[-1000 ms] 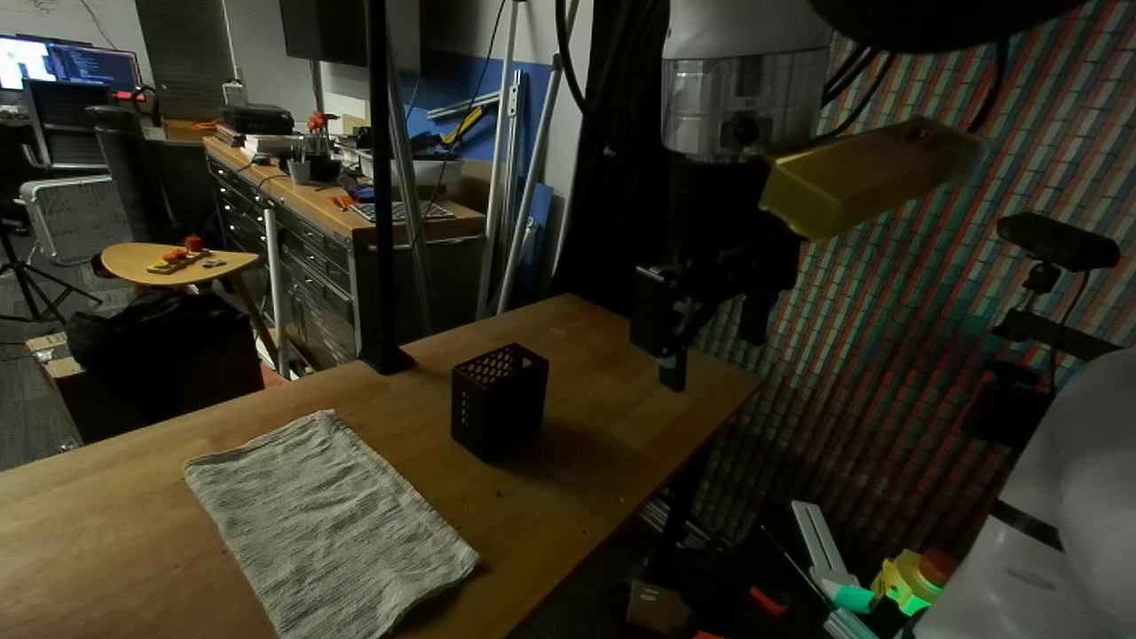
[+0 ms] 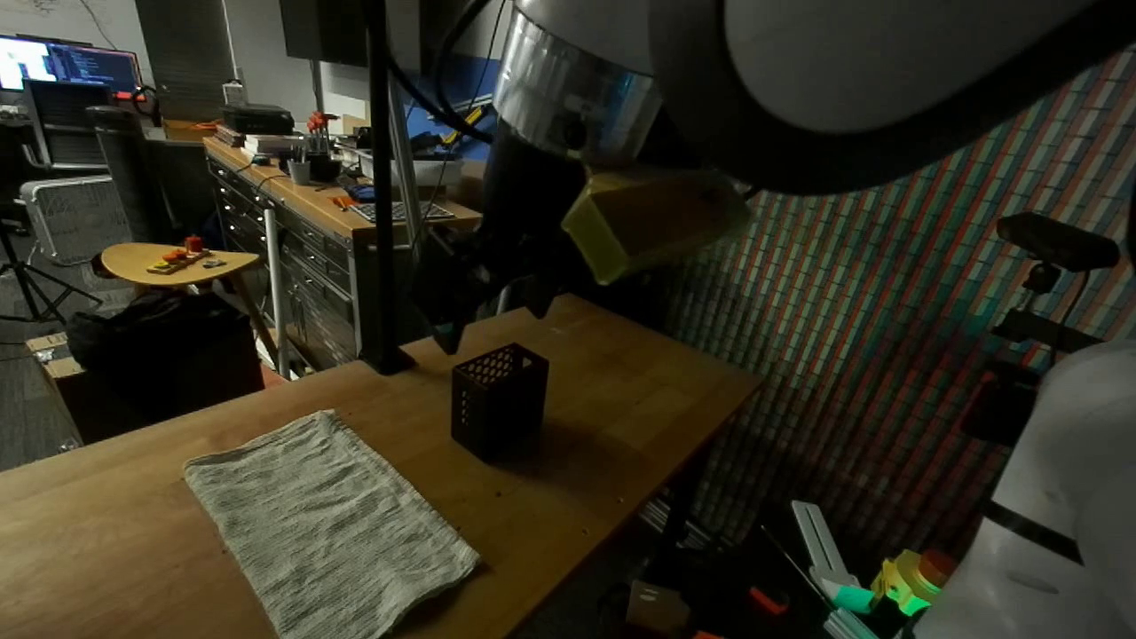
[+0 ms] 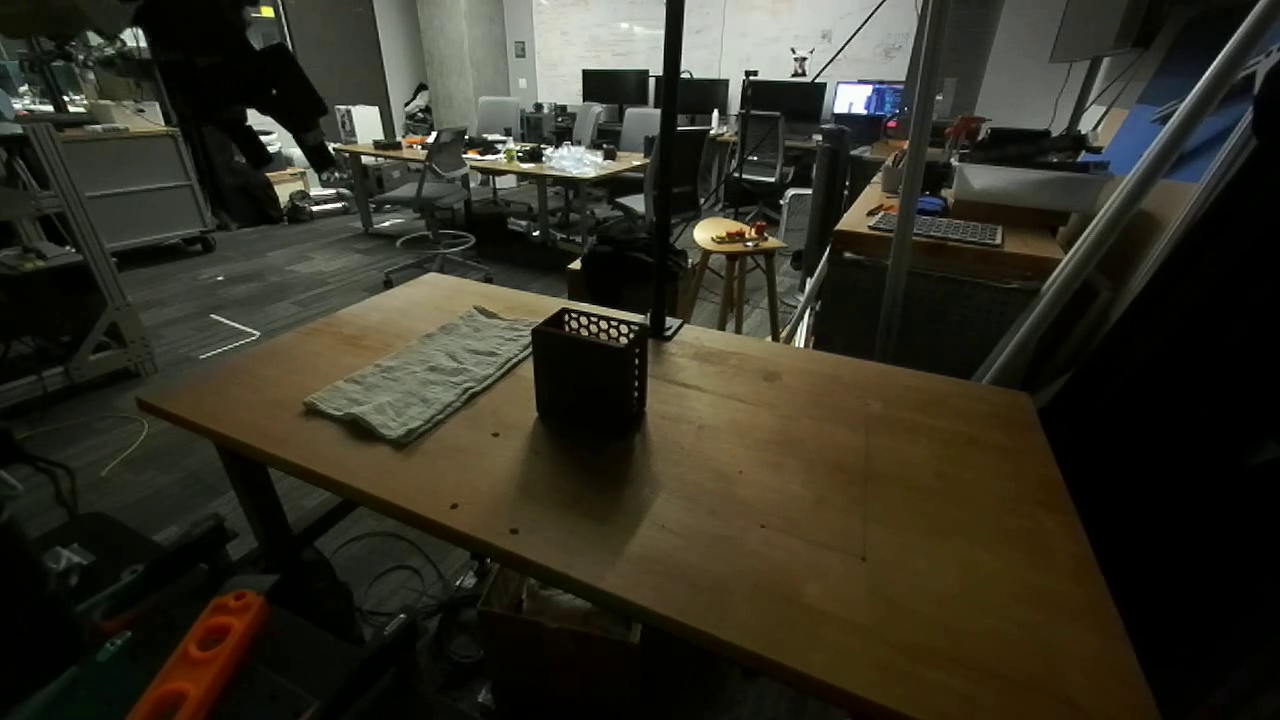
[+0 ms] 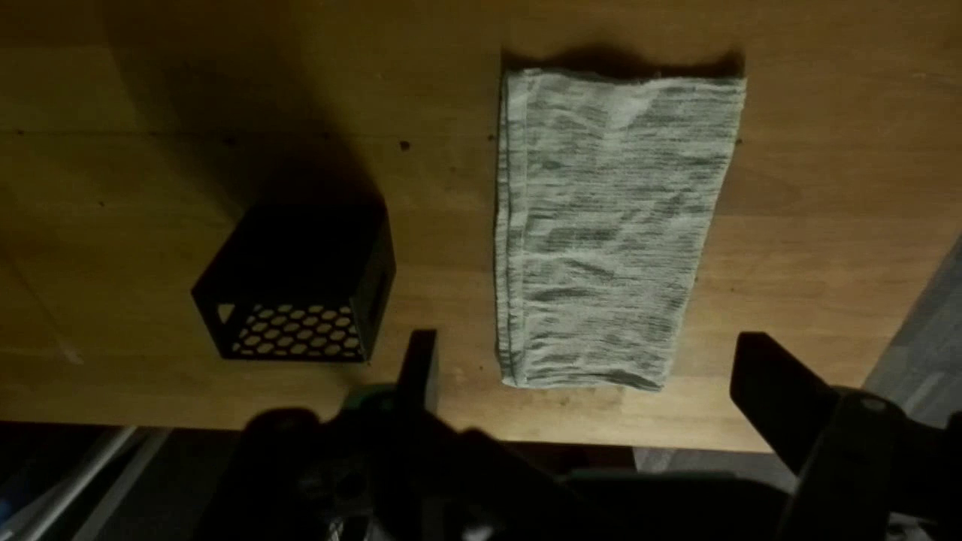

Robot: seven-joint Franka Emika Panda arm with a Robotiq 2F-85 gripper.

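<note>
A folded light grey-green cloth lies flat on the wooden table, seen at the front left in exterior view 1. Beside it, apart from it, stands a black box with honeycomb holes, its top open; exterior view 2 shows the same box near the table's middle. My gripper hangs in the air above the table by the box. Its fingers are wide apart, and in the wrist view the gripper has nothing between them but the cloth and tabletop far below.
A thin black post rises from the table's back edge, close to the box. The wooden table is bare to the right of the box in exterior view 2. A cluttered workbench stands behind.
My arm has swung left in exterior view 1, from over the table's right end to above the box, and has tilted. The box and cloth have stayed put.
</note>
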